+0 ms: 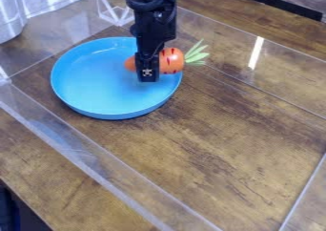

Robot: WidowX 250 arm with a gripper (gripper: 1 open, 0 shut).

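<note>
A black gripper (151, 59) reaches down from the top over a round blue plate (95, 87). It is shut on an orange toy carrot (171, 59) with pale green leaves (195, 53), which is held crosswise at the right part of the plate, leaves past the rim. Whether the carrot touches the plate cannot be told.
The wooden table (216, 149) is bare to the right and in front of the plate. Clear edging strips run along the left and right, and a pale crumpled object is at the top left.
</note>
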